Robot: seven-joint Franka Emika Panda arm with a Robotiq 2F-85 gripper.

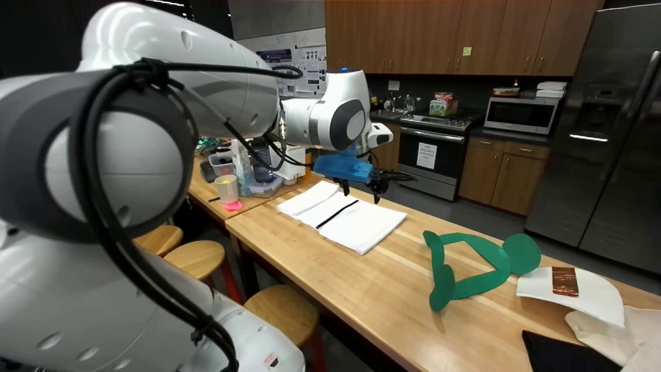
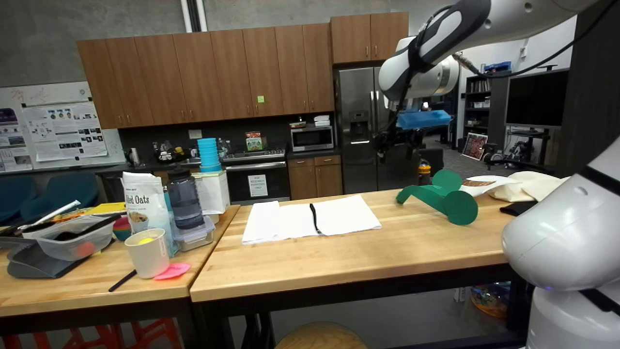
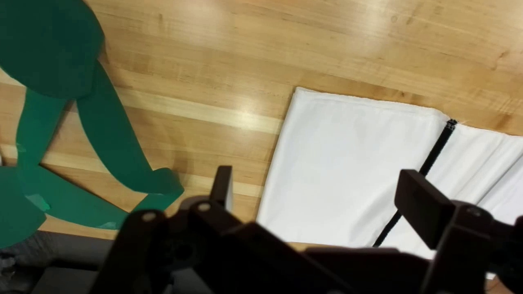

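My gripper [image 1: 361, 195] hangs in the air above the table, fingers spread wide and empty. Beneath it in the wrist view lies a folded white cloth [image 3: 333, 161], with bare table under the left finger [image 3: 224, 183]. A thin black strip [image 3: 436, 149] crosses the cloth; the right finger [image 3: 416, 206] hides part of it from the wrist camera. Exterior view 2 shows the cloth [image 2: 348, 216] flat on the tabletop, my gripper [image 2: 395, 156] well above table height and to the right of it.
A green looped strip with round ends [image 1: 477, 287] stands on the table. Past it are a curved white sheet with a copper patch [image 1: 595, 294], beige cloth [image 1: 641, 331] and black cloth [image 1: 557, 353]. A cup [image 2: 148, 254] and containers crowd the adjoining table. The front middle is clear.
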